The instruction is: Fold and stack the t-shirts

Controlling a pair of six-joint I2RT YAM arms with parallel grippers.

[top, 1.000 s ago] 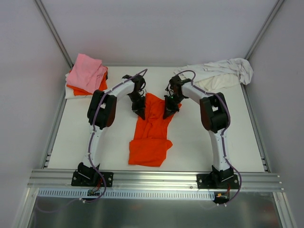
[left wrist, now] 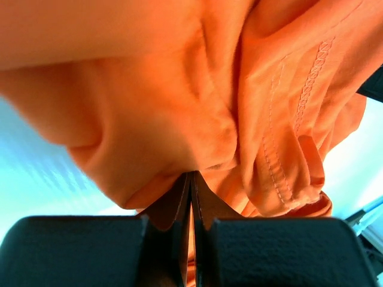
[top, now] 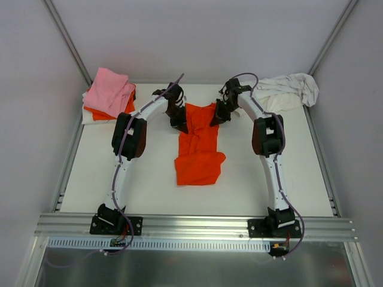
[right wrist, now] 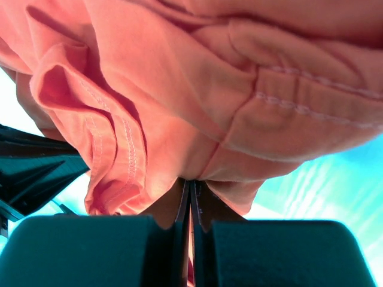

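Observation:
An orange-red t-shirt [top: 198, 168] is in the middle, its upper part narrow and creased between my two grippers, its lower part spread on the table. My left gripper is shut on the shirt's fabric [left wrist: 131, 113] at the upper left side; my right gripper is shut on it at the upper right, with fabric [right wrist: 173, 119] bunched at the tips. Both fingertips are partly hidden by cloth.
A pile of pink and red folded shirts [top: 109, 92] lies at the back left. White cloths [top: 281, 89] are heaped at the back right. The table's front and sides [top: 251, 185] are clear.
Both grippers and the red shirt have moved toward the back of the table and a little right; the shirt's lower part has slid along with them.

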